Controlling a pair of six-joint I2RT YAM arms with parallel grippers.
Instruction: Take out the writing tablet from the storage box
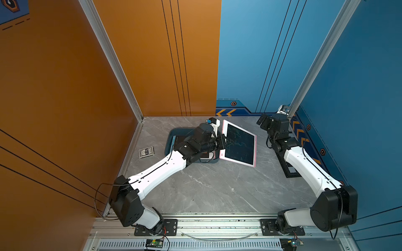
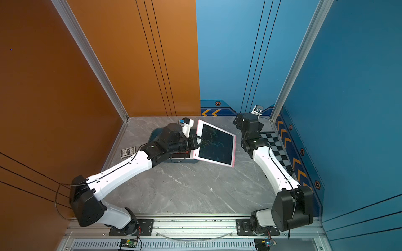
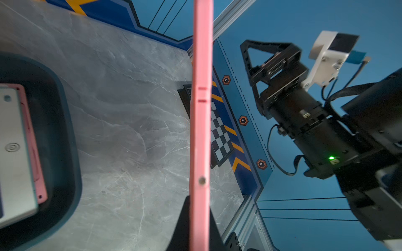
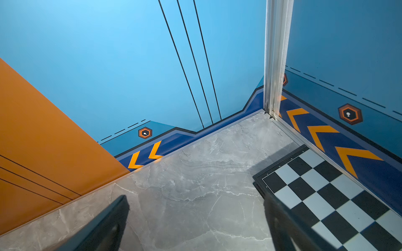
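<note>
The writing tablet (image 1: 239, 144), dark-screened with a white and pink frame, is tilted just right of the storage box (image 1: 168, 147). My left gripper (image 2: 201, 142) is shut on the tablet's left edge. In the left wrist view the tablet (image 3: 201, 125) appears edge-on as a pink strip between the dark fingers. Its full outline is clear of the box, apart from the table by an amount I cannot tell. My right gripper is open and empty, over the back right of the table. The left arm hides much of the box.
Other flat items, among them a white case (image 3: 14, 154), remain in the box. A checkered board (image 4: 326, 196) lies along the right wall. A small card pack (image 1: 146, 152) sits left of the box. Bare table stretches across the front and middle.
</note>
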